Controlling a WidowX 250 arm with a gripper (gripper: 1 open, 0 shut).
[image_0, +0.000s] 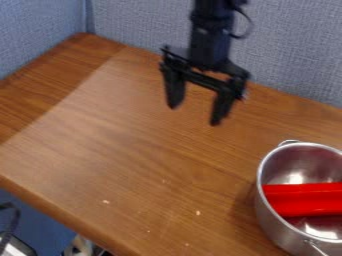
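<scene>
My black gripper (199, 100) hangs high over the back middle of the wooden table, blurred, its two fingers spread open with nothing visible between them. At the front right edge of the view sits a metal pot (278, 172), partly cut off, with a red object (301, 200) lying inside it. The gripper is up and to the left of the pot, apart from it.
The wooden table (120, 160) is bare across the left and middle. Grey padded walls (120, 30) close it off at the back and left. Past the near left edge, the blue floor shows.
</scene>
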